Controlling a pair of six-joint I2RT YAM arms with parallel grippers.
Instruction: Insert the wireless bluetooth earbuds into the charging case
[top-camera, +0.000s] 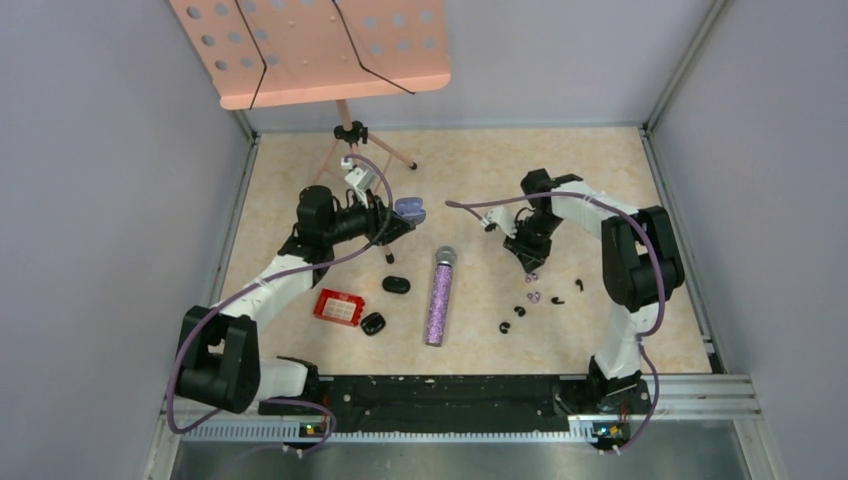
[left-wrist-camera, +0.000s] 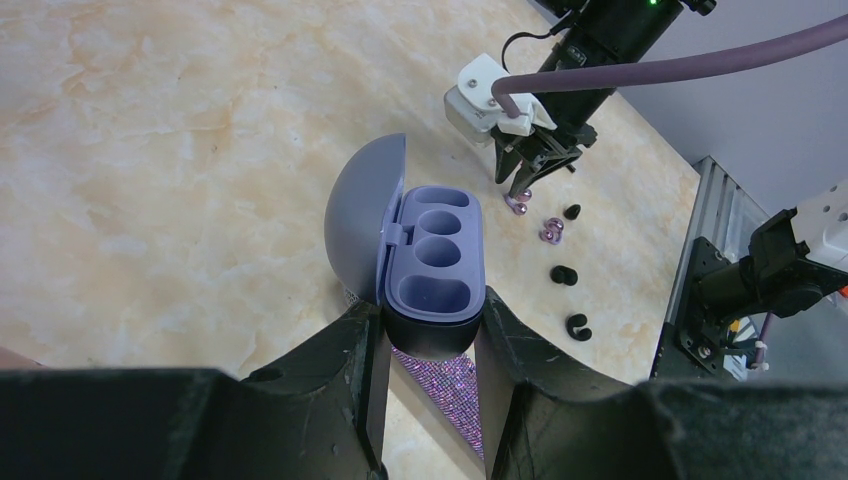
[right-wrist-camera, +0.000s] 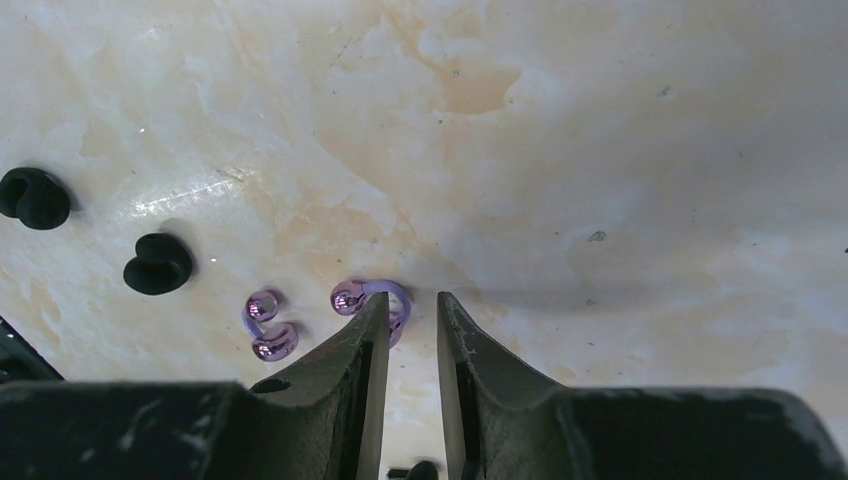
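An open lilac charging case (left-wrist-camera: 430, 260), lid upright, is held in my left gripper, raised left of the glitter microphone (top-camera: 439, 300); its compartments look empty. My right gripper hovers low over the table, part open, with a narrow gap between its fingertips. Just beside the left fingertip lies one purple earbud (right-wrist-camera: 350, 297), partly behind it. A second purple earbud (right-wrist-camera: 275, 340) lies further left. Both also show below the right gripper in the left wrist view.
Several black earbuds (right-wrist-camera: 158, 265) lie around the purple ones. Black cases (top-camera: 396, 284) and a red box (top-camera: 339, 307) sit front left. A pink stand (top-camera: 330, 80) rises at the back. The back right table is clear.
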